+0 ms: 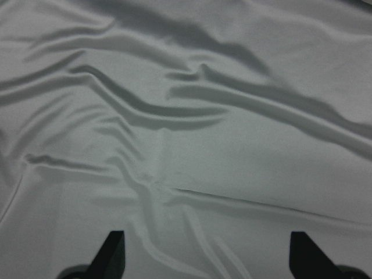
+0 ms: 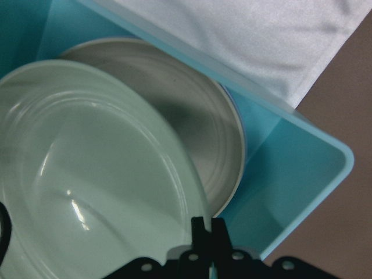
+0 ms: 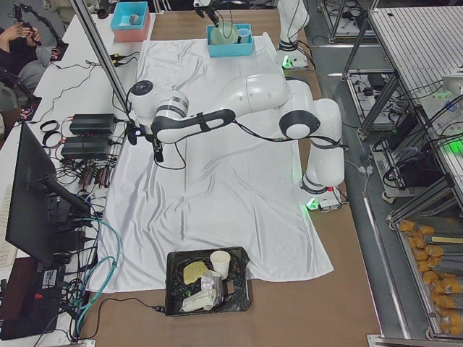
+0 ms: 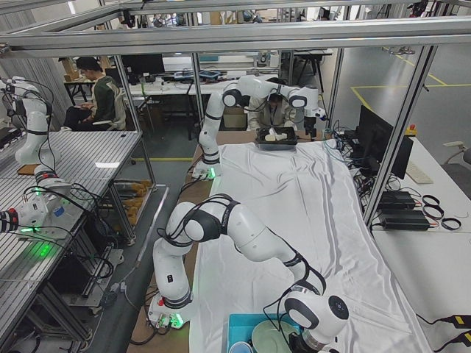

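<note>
In the right wrist view my right gripper is shut on the rim of a pale green plate, which lies over a grey plate inside a blue bin. My left gripper hovers over the wrinkled white cloth, its fingers wide open with nothing between them.
A black tray with a white cup, a yellowish item and packets stands at the cloth's front edge in the left camera view. Monitors, cables and black boxes line the side desk. The middle of the cloth is clear.
</note>
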